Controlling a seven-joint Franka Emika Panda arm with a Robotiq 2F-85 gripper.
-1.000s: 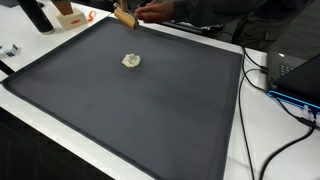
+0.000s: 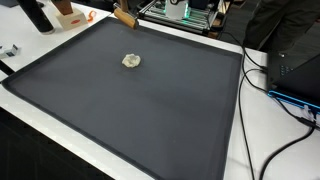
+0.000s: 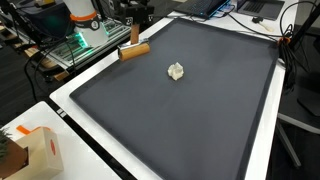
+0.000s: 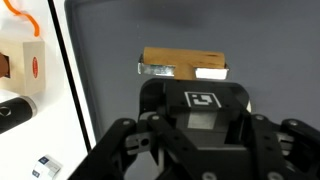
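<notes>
A wooden roller with a short upright handle hangs above the far side of the grey mat. In the wrist view the bar of this roller lies crosswise, its handle running back into my gripper. My gripper is shut on that handle, though the dark tagged block hides most of the grip. Exterior view 1 shows only the roller at the top edge. An off-white crumpled lump, perhaps dough, rests on the mat, apart from the roller.
The grey mat is otherwise bare, with wide free room. Left in the wrist view are a wooden box, a black cylinder and a small white block. A laptop and cables stand at the right.
A person's hand and arm beside the roller one second ago have withdrawn towards the right. The roller hangs at nearly the same spot, and the lump has not moved.
</notes>
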